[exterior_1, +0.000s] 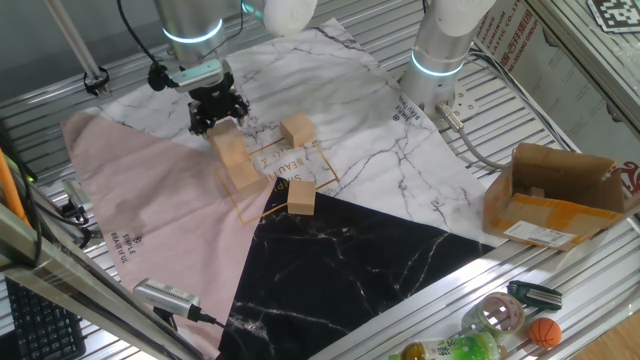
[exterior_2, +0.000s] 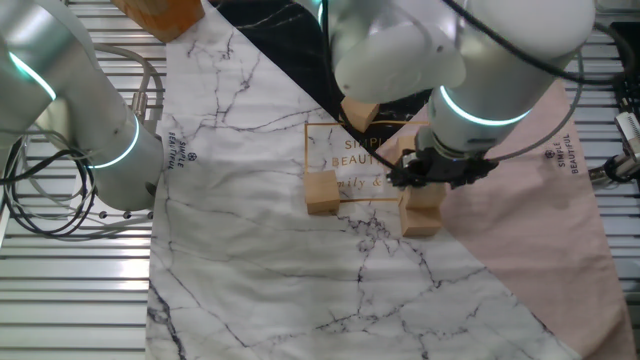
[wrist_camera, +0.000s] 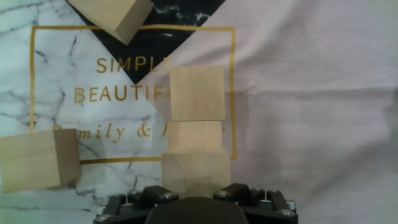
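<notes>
My gripper (exterior_1: 220, 119) is spread open just above the near end of a group of pale wooden blocks. In the wrist view one block (wrist_camera: 196, 169) lies right in front of the gripper, partly covered by its black body. Beyond it, in line, a block with a square top (wrist_camera: 197, 93) shows; the exact stacking is hard to tell. Apart from this group are a block (exterior_1: 297, 128) on the white marble print and another block (exterior_1: 301, 198) at the tip of the black print. The fingertips' inner faces are hidden.
An open cardboard box (exterior_1: 545, 205) stands at the right, near the base of the other arm (exterior_1: 437, 65). A tape roll (exterior_1: 500, 312), a small orange ball (exterior_1: 545, 332) and a bottle (exterior_1: 455, 347) lie beyond the front cloth edge. The white cloth (exterior_1: 385, 165) has wide free room.
</notes>
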